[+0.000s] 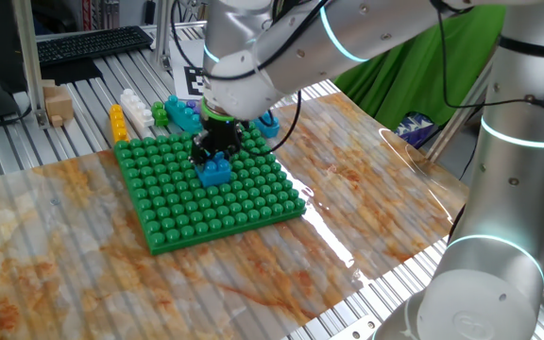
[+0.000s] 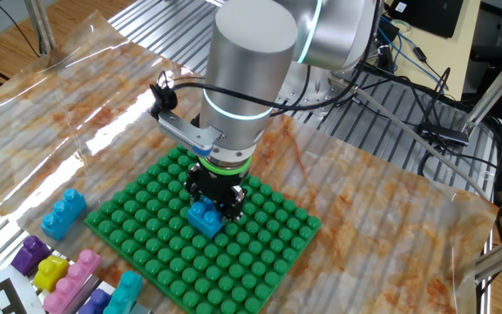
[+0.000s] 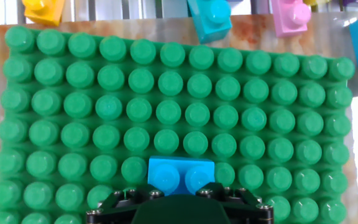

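Observation:
A bright blue brick point(image 1: 215, 173) sits on the green studded baseplate point(image 1: 173, 212), near its middle. My gripper point(image 1: 216, 151) is right over this brick, low down at its top and sides. In exterior view 2 the brick point(image 2: 205, 218) shows in front of the black gripper point(image 2: 215, 194), part of it covered. From the wrist, two studs of the blue brick point(image 3: 181, 171) stick out beyond the gripper, whose linkages spread to both sides. The fingertips are hidden, so whether they clasp the brick cannot be told.
Loose bricks line the plate's far edge: yellow point(image 1: 117, 123), white point(image 1: 137, 110), green point(image 1: 161, 114), teal point(image 1: 184, 113), and pink point(image 2: 73, 281). Another blue brick point(image 2: 63, 214) lies off the plate's side. The plate's other studs are bare, and the marbled sheet point(image 1: 55, 246) is clear in front.

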